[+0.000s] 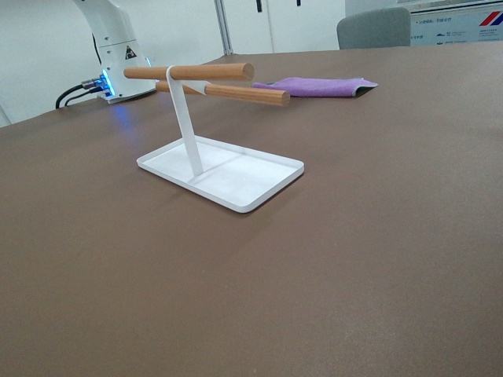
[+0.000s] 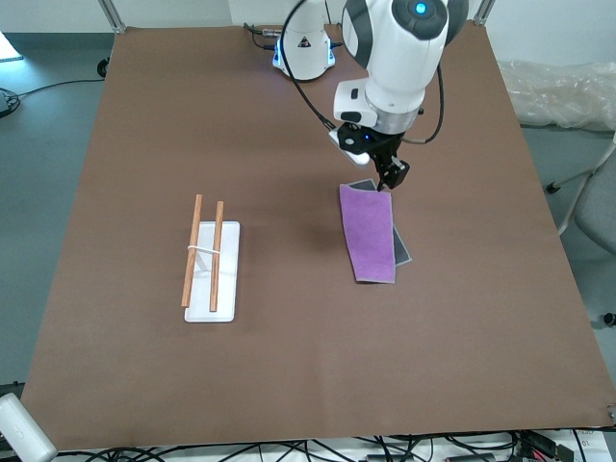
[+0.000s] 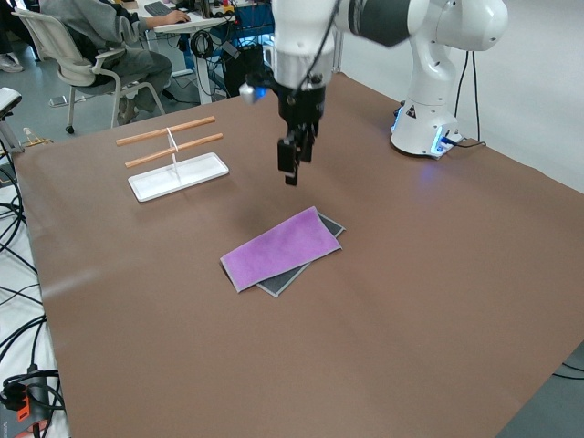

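Observation:
A folded cloth, purple outside and grey inside, lies on the brown table, also seen as a purple cloth [image 3: 278,246] in the right view. My gripper [image 2: 389,178] hangs near the cloth's back end in the left view; in the right view the gripper [image 3: 292,169] is above the table beyond it. Whether it is open or shut is unclear. A white stand [image 2: 227,274] with two wooden bars [image 1: 212,72] stands to the left of the cloth in the left view.
The brown table [image 2: 318,356] is largely clear. The robot's white base [image 3: 420,132] is at the back. Cables [image 2: 318,448] run along the front edge, outside the tabletop.

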